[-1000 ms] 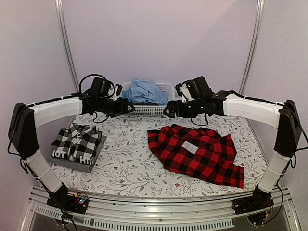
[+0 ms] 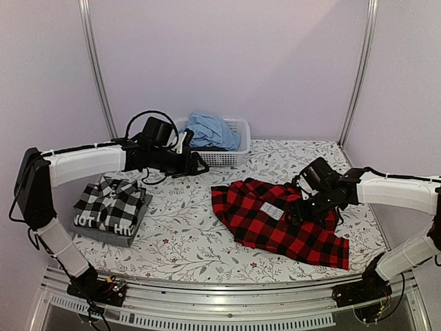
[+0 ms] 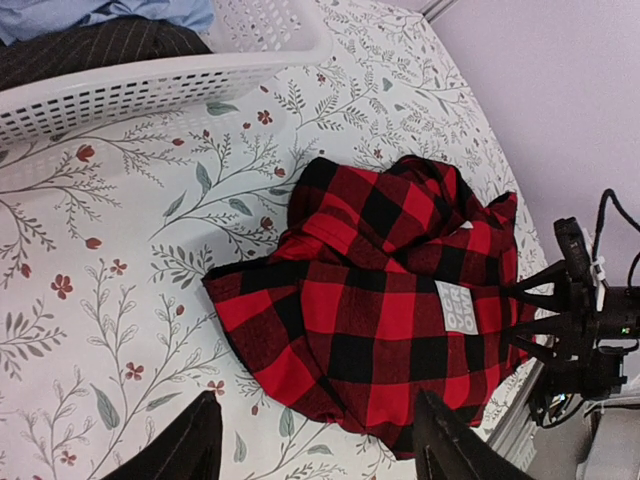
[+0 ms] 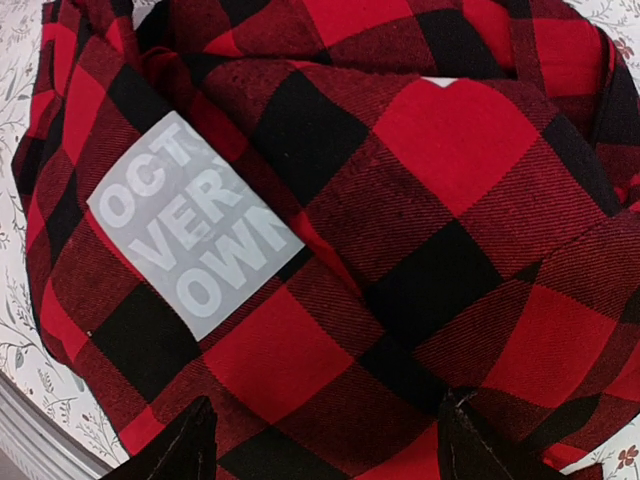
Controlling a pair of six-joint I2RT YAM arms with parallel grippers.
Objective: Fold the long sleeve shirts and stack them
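A red-and-black checked shirt (image 2: pixel 255 221) lies crumpled on the right half of the table, with a pale lettered patch (image 4: pixel 195 225). My right gripper (image 2: pixel 296 210) is low over the shirt, just right of the patch, its fingers apart with no cloth visibly gripped. My left gripper (image 2: pixel 189 165) hangs open above the table in front of the basket, left of the red shirt. At the left lies a folded stack with a black-and-white checked shirt (image 2: pixel 107 207) on grey cloth (image 2: pixel 120 241).
A white basket (image 2: pixel 227 157) holding light blue cloth (image 2: pixel 210 127) and dark cloth stands at the back. The middle-left of the table is clear between the stack and the red shirt. Walls border both sides.
My right gripper has come down from high beside the basket to low over the red shirt. My left gripper has moved slightly right and forward. The shirt looks unchanged.
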